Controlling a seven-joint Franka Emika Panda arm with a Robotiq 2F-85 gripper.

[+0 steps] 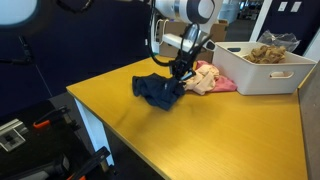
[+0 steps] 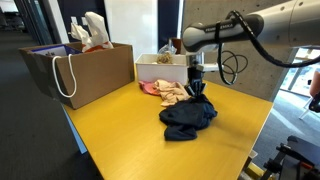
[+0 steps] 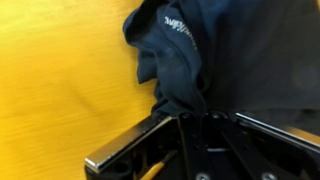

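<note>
A dark navy cloth [image 1: 156, 90] lies bunched on the yellow table, most of it resting on the surface. My gripper [image 1: 182, 76] is low over the cloth's edge and shut on a gathered fold of it. In exterior view 2 the cloth [image 2: 186, 118] spreads out in front of the gripper [image 2: 197, 95]. From the wrist, the cloth [image 3: 175, 50] runs up into the fingers, with small white lettering showing on it. The fingertips are partly hidden by the fabric.
Pink and peach cloths [image 1: 205, 78] lie just beside the gripper. Behind them a white bin [image 1: 262, 74] holds brown items. A cardboard box [image 2: 85, 76] stands at the table's far side. The table's front [image 1: 225, 135] is bare.
</note>
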